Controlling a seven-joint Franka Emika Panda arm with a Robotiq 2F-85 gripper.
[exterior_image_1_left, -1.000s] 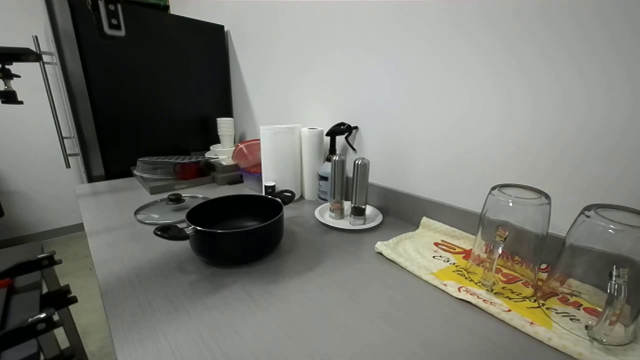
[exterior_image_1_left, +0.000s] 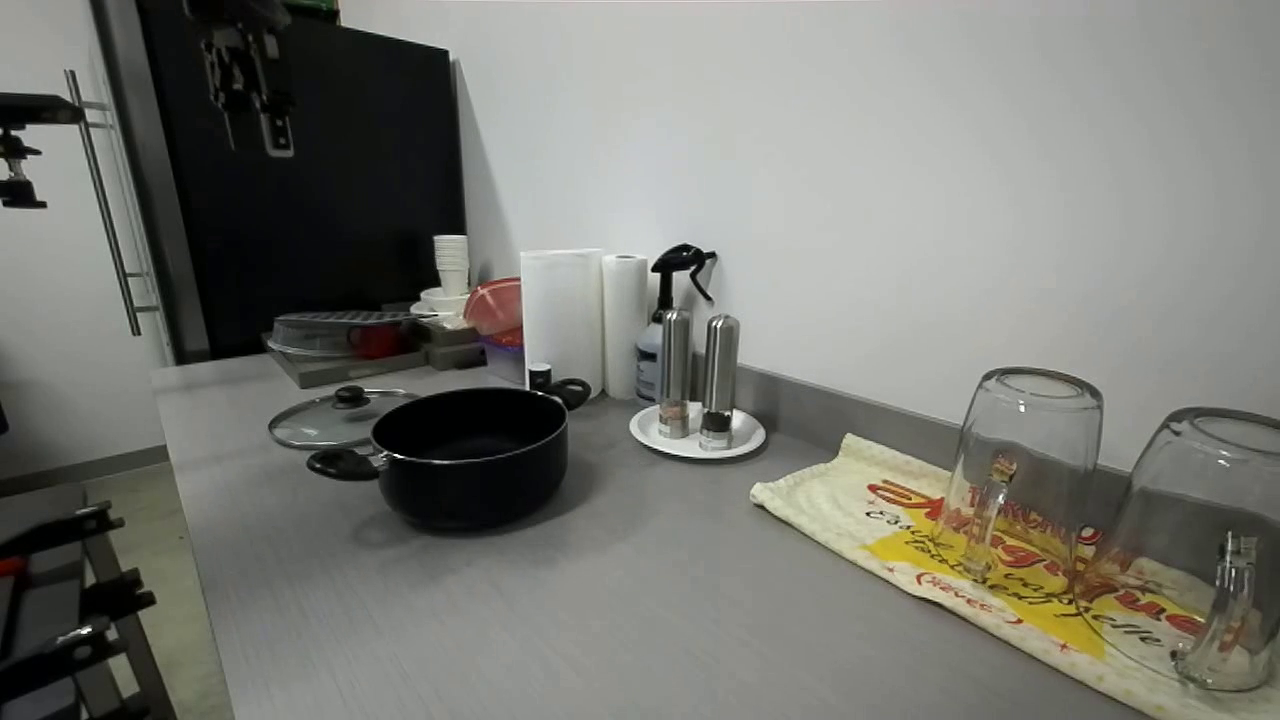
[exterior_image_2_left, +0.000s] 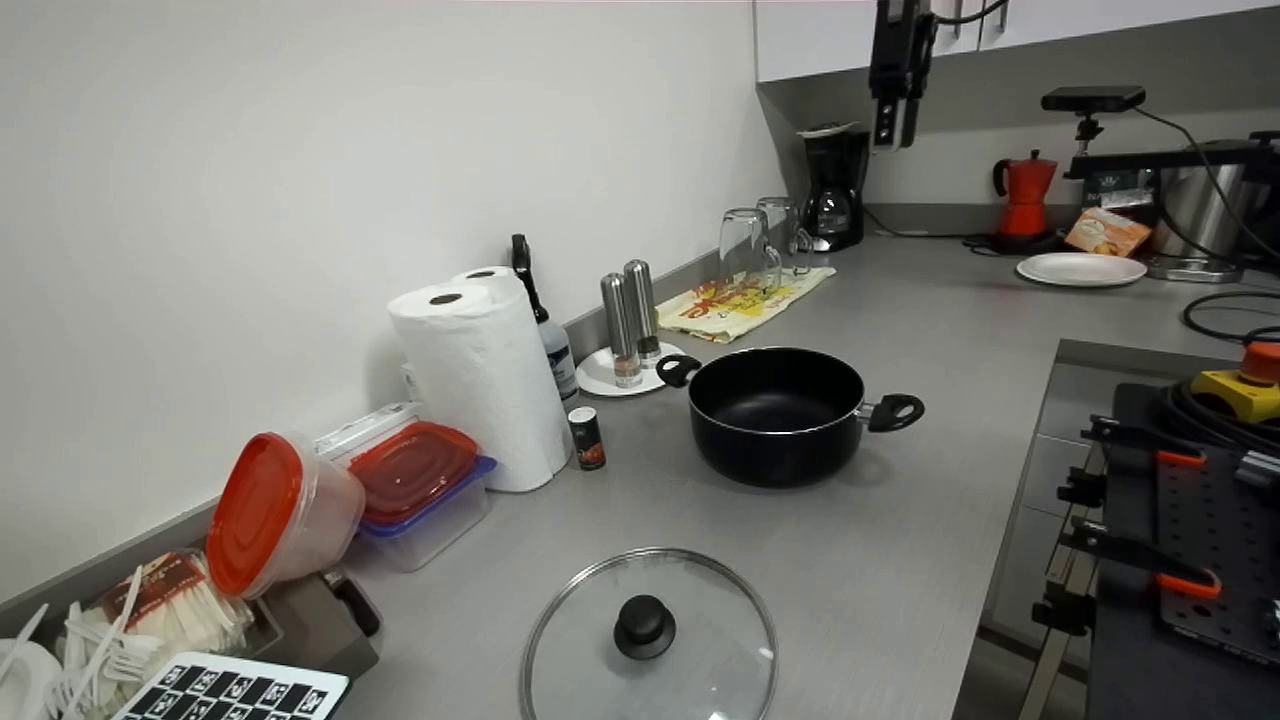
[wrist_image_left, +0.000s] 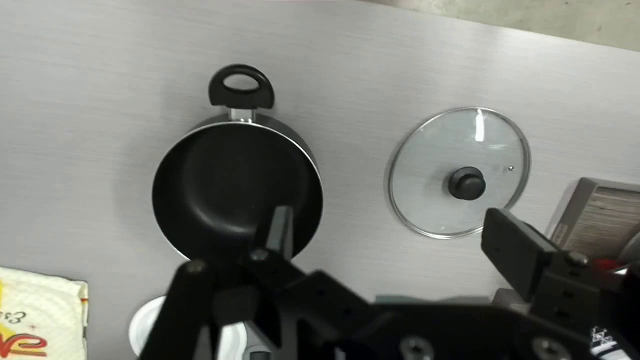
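Observation:
My gripper is open, its two fingers wide apart with nothing between them. In exterior view 1 the gripper (exterior_image_1_left: 254, 142) hangs high above the counter at the upper left. Exterior view 2 shows the gripper (exterior_image_2_left: 894, 138) at the top, also well above everything. A black pot (exterior_image_2_left: 777, 450) with two handles stands upright on the counter, uncovered, its dark inside looking empty. Beside it, apart, a glass lid (wrist_image_left: 432, 156) with a black knob (wrist_image_left: 467, 183) lies flat, knob up. In the wrist view one finger overlaps the pot's rim and the other is near the lid's edge.
Two metal grinders (exterior_image_1_left: 717, 372) stand on a white plate (exterior_image_1_left: 744, 434) by the wall. Paper towel rolls (exterior_image_2_left: 480, 384), a small spice jar (exterior_image_2_left: 587, 438) and plastic containers (exterior_image_2_left: 288, 516) line the wall. Glass mugs (exterior_image_1_left: 1020, 480) rest on a cloth (exterior_image_1_left: 840, 492). The counter's front strip is clear.
The gripper has come further down into exterior view 1, slightly to the right, and more of it shows. The pot and lid have not moved.

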